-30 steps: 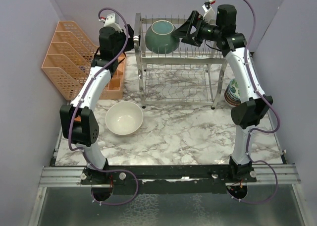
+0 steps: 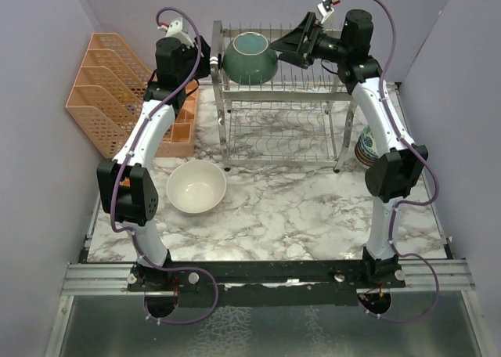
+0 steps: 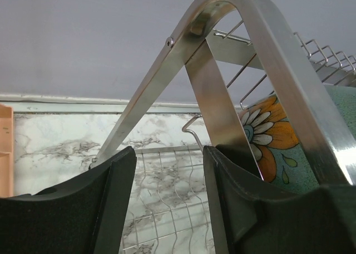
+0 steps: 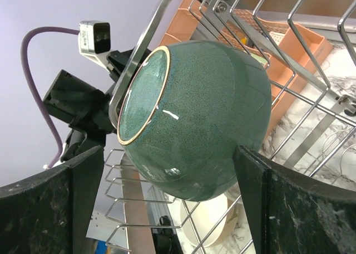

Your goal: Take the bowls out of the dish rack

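A green bowl (image 2: 247, 63) lies tipped on the dish rack's upper tier, against its left end, its flowered side showing in the left wrist view (image 3: 296, 162). My right gripper is open at the bowl's right, one finger (image 4: 289, 209) at or very near the bowl. At the rack's left end, my left gripper is parted beside the metal frame (image 3: 256, 37), nothing visible between its fingers. A white bowl (image 2: 196, 186) stands on the counter in front-left of the rack.
An orange slotted organiser (image 2: 106, 95) stands at the left. Stacked bowls (image 2: 368, 146) sit at the right, partly behind the right arm. The marble counter's front middle is clear.
The green bowl has shifted slightly left toward the rack's end, and my right gripper has moved left with it. The left arm has barely moved.
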